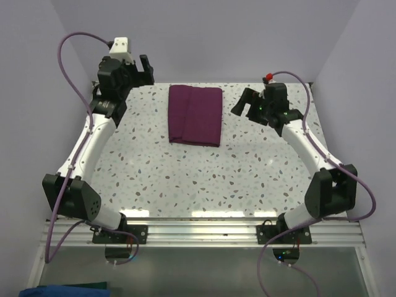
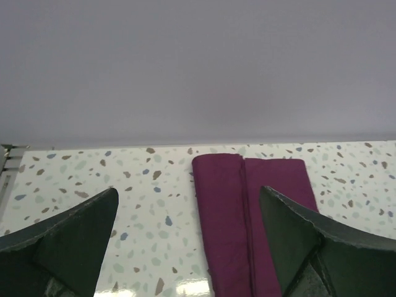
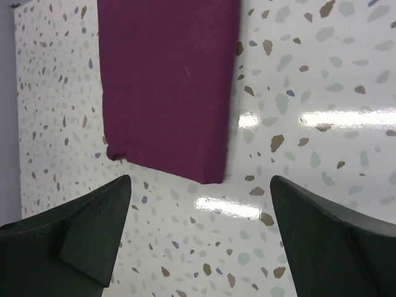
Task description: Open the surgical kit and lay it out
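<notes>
A folded maroon cloth kit (image 1: pixel 195 116) lies flat and closed near the back middle of the speckled table, with a lengthwise fold; it also shows in the left wrist view (image 2: pixel 278 192) and the right wrist view (image 3: pixel 167 93). My left gripper (image 1: pixel 146 70) is raised at the back left, left of the kit, open with nothing between its fingers. My right gripper (image 1: pixel 244 105) hovers to the right of the kit, also open and empty, its two fingers framing the kit's near edge in the right wrist view.
The speckled white tabletop (image 1: pixel 198 179) is clear around the kit. Grey walls stand behind and on both sides. A metal rail (image 1: pixel 198 229) runs along the front edge, with a blue object (image 1: pixel 62 291) below at the lower left.
</notes>
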